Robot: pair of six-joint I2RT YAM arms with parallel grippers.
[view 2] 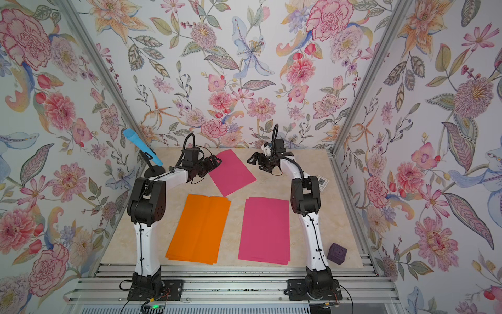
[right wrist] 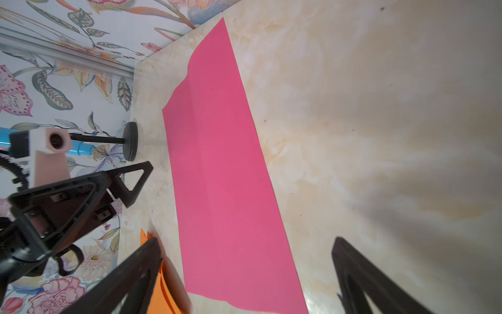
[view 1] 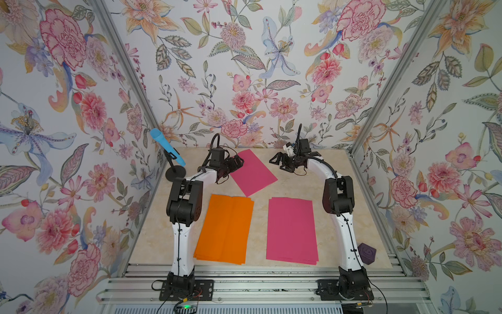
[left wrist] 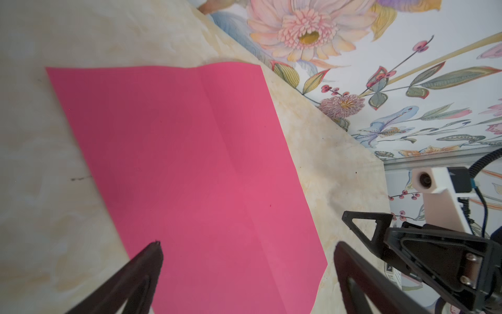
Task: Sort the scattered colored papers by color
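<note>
A loose pink sheet [view 1: 253,175] lies slantwise at the back of the table, creased lengthwise, its far end slightly raised in the left wrist view. Just over its left edge my left gripper [view 1: 240,161] stands open, its fingers [left wrist: 137,277] spread wide with no paper held between them. On the sheet's other side, beyond its right edge, my right gripper [view 1: 279,162] is open as well and empty. Nearer the front, a stack of orange papers [view 1: 226,230] lies at left and a stack of pink papers [view 1: 291,230] at right, side by side with bare table between.
At the back left a blue microphone-like object [view 1: 167,146] leans on a black round-based stand [view 1: 175,173]. A dark purple block [view 1: 366,253] sits at the front right corner. A small white card [view 2: 322,183] lies behind the right arm. The table's right side is mostly clear.
</note>
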